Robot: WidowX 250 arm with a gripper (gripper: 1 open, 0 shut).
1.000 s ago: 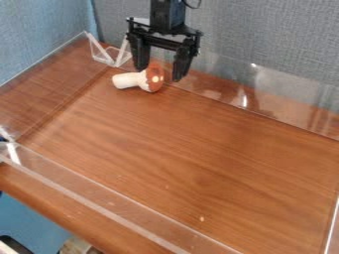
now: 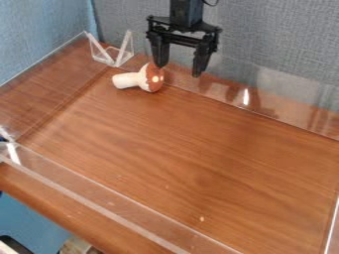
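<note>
My black gripper [image 2: 177, 57] hangs open at the top centre, its fingers pointing down over the back of the wooden surface, with nothing held between them. Just below and left of it, a toy mushroom [image 2: 151, 78] lies on its side, with an orange-red white-spotted cap and a white stem pointing left.
A clear plastic V-shaped piece [image 2: 111, 52] stands in the back left corner. Clear plastic walls [image 2: 265, 91] edge the wooden surface [image 2: 199, 159], and grey and blue padded panels stand behind. The middle and front of the surface are clear.
The gripper has moved right and slightly up, away from over the mushroom. The mushroom lies where it was.
</note>
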